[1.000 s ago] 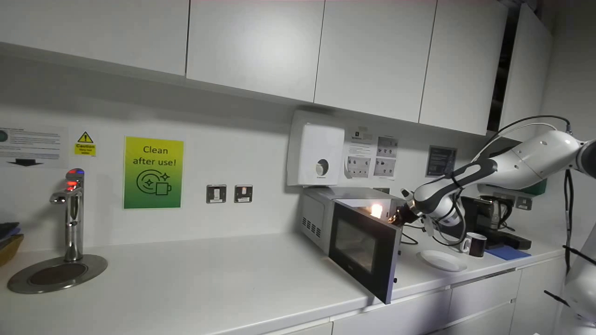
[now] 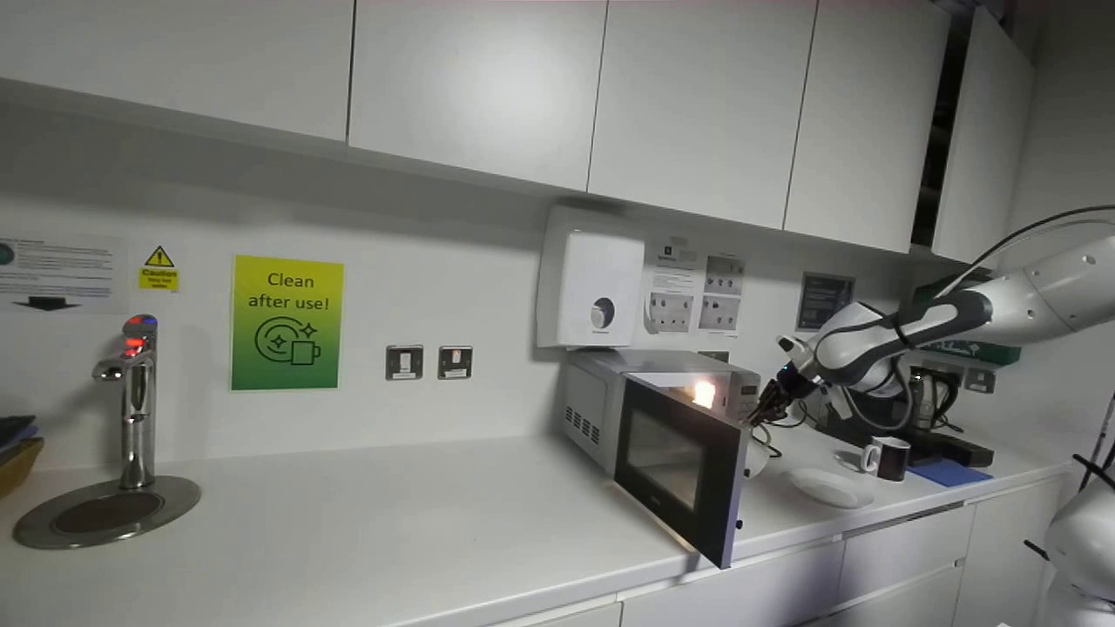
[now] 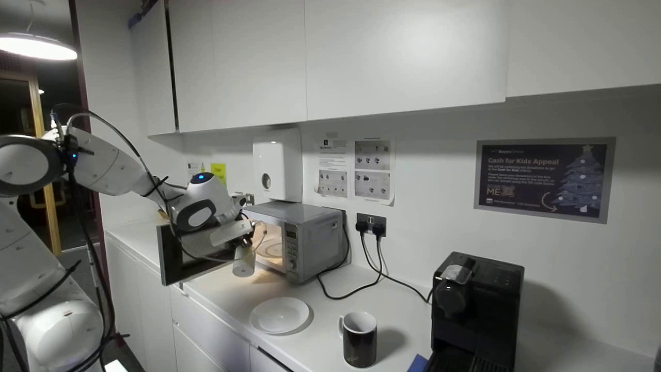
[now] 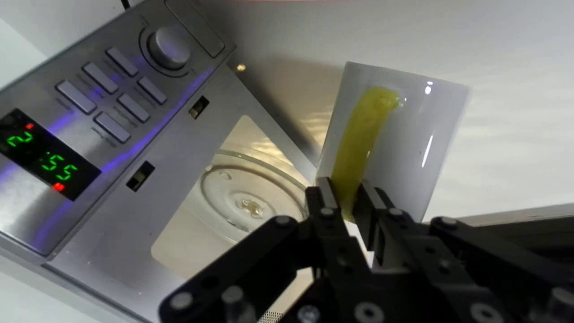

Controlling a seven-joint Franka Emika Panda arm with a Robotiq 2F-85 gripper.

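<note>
A pale mug (image 3: 244,260) with a yellowish handle (image 4: 361,141) hangs at my gripper, which is shut on that handle. In exterior view 2 the mug is off the counter, in front of the microwave (image 3: 316,238). The microwave door (image 2: 679,470) stands wide open, and the lit cavity shows a glass turntable (image 4: 253,202) with nothing seen on it. Exterior view 1 shows my gripper (image 2: 768,406) just past the door's free edge, with part of the mug (image 2: 755,458) behind that edge.
A white plate (image 3: 280,315) lies on the counter before the microwave, with a dark mug (image 3: 359,340) further right. A black coffee machine (image 3: 477,310) stands beyond. Power cables (image 3: 365,291) run behind. The counter left of the microwave is clear (image 2: 366,522).
My gripper has drawn back from the microwave, to the right in exterior view 1. Part of the mug now shows beside the door's edge. Door, plate and dark mug have stayed put.
</note>
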